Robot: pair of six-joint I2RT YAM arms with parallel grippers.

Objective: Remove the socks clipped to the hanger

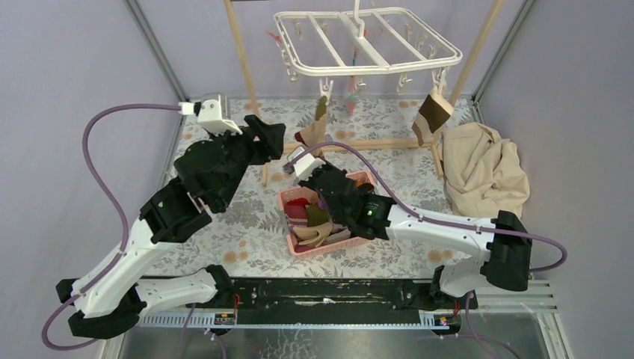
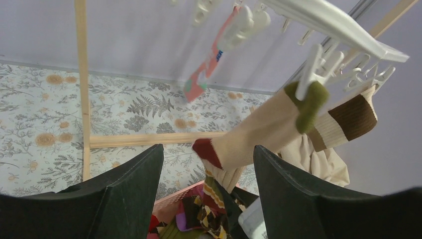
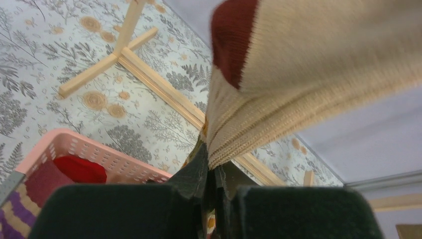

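Note:
A beige sock [image 2: 254, 132] with a dark red heel and green toe hangs by its toe from a clip on the white hanger [image 1: 374, 69]. Shut on the cuff end of that sock is my right gripper, and the fabric stretches up from its fingertips. My left gripper stands open to the left, with nothing held; the sock shows beyond the gap. A beige and brown sock [image 1: 433, 114] is clipped at the hanger's right side. Farther back on it hangs a pink sock [image 2: 201, 82].
Below the right arm, a pink basket [image 3: 64, 137] holds several socks. A beige cloth [image 1: 484, 168] lies on the right. Wooden stand bars [image 2: 159, 138] cross the patterned floor behind. Floor left of the basket is clear.

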